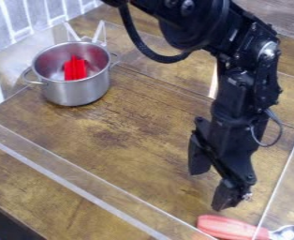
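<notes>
My black gripper (213, 178) hangs low over the right part of the wooden table, pointing down with its fingers apart and nothing visible between them. Just below it, at the bottom right edge, lies a red-handled utensil (227, 227) with a metal end, partly cut off by the frame. A steel pot (75, 89) stands at the upper left with a red object (75, 68) inside.
The middle and lower left of the wooden table (75, 159) are bare. Clear plastic strips run along the lower left and right. A white slatted item (24, 23) is at the back left.
</notes>
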